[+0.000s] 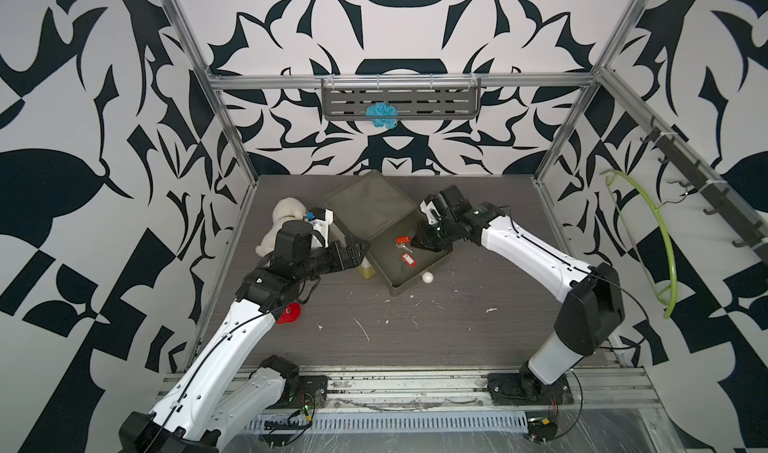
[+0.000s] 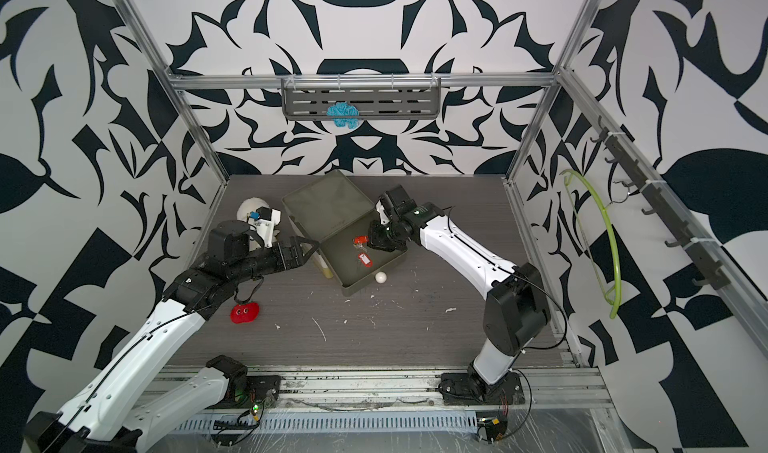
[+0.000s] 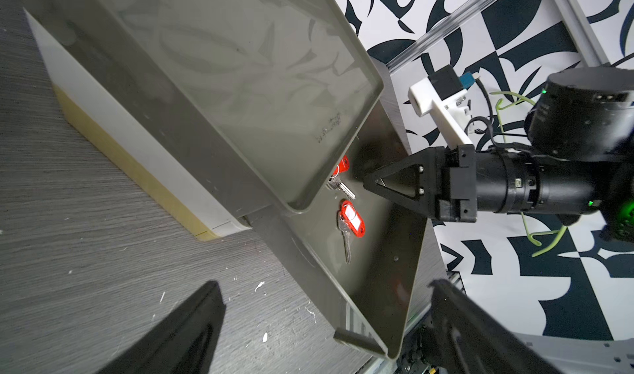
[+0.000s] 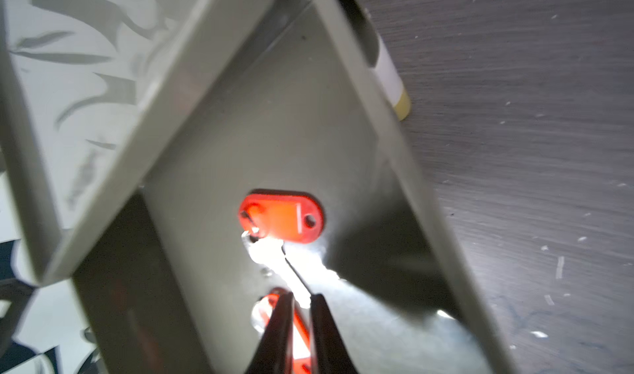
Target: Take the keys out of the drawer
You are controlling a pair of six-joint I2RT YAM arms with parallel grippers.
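An olive drawer tray [image 1: 420,269] holds two sets of keys with red tags: one [image 3: 340,169] near the lid side, the other [image 3: 350,222] nearer the open end. My right gripper hangs inside the tray above the keys; in the right wrist view its fingertips [image 4: 284,308] overlap the lower tag, narrowly spaced, with no clear hold visible. My left gripper [image 1: 356,253] stands open at the tray's left, beside the raised lid [image 3: 277,90], its fingers blurred and wide apart in the left wrist view.
A white ball [image 1: 428,277] lies just in front of the tray. A white plush toy [image 1: 280,221] and a red object [image 1: 288,313] are at the left. The front of the table is mostly clear. A blue scrubber [image 1: 381,115] hangs on the back rack.
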